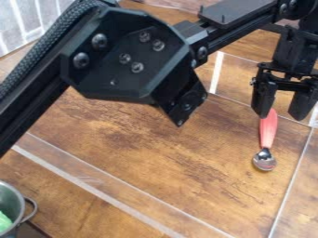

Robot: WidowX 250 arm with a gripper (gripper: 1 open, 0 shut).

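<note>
The black gripper (281, 104) is at the right of the camera view, its two fingers apart and pointing down, with nothing visible between them. Just below it, a scoop with a red handle and a round silver head (265, 160) lies on the wooden table (149, 177). The handle's upper end is under or beside the near finger; whether they touch is unclear.
At the lower left edge stands a metal pot (10, 198) with a side handle and something green inside. The arm spans the upper left and top of the view. The middle and lower table is bare, marked by pale tape lines.
</note>
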